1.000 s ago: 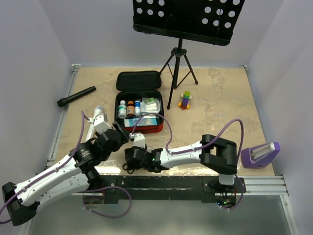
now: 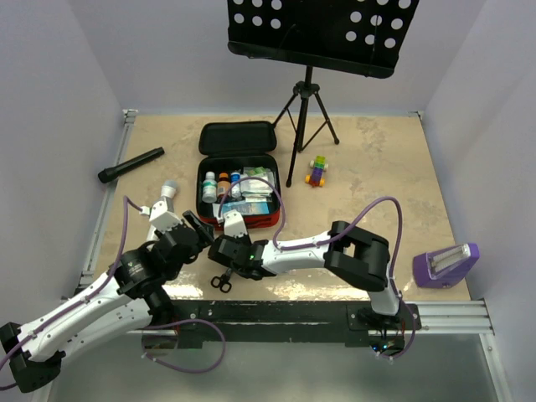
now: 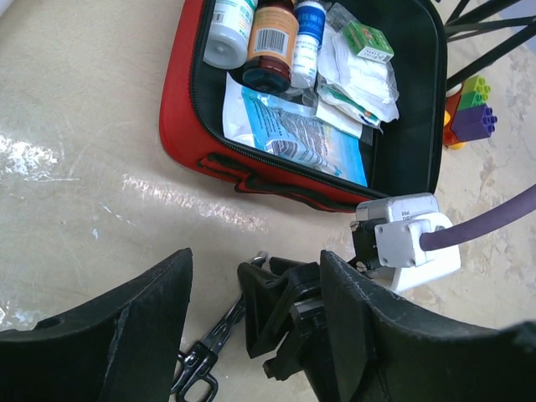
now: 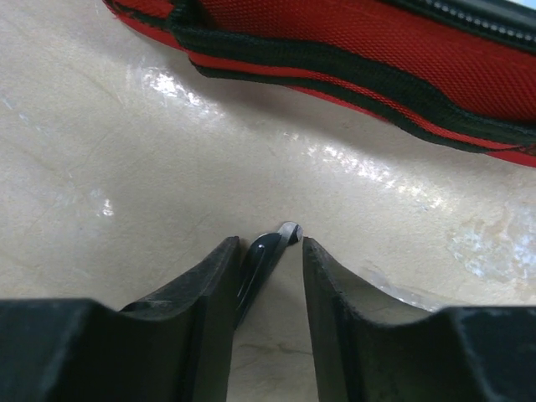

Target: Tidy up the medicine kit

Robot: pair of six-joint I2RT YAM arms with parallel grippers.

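A red-and-black medicine kit [image 2: 266, 220] lies with its lid [image 2: 238, 137] folded back. Bottles, a blue-and-white packet [image 3: 293, 134] and other supplies fill its inside. In front of it, black-handled scissors [image 3: 198, 360] lie on the tabletop, points toward the kit. My right gripper is low over them, fingers parted, with the scissors' tip showing in the gap; contact cannot be told. Left of it, my left gripper hovers before the kit's near left corner, part open and empty. Beyond its fingers the right gripper appears in the left wrist view.
A black music stand [image 2: 303, 92] rises behind the kit, one leg close to its right side. Toy blocks [image 2: 317, 171] lie farther right, a purple device [image 2: 445, 265] at the right edge. The two grippers are close together.
Both arms have shifted slightly, the right gripper a little leftward. More of the scissors' handles shows now than about a second ago. The kit has stayed put.
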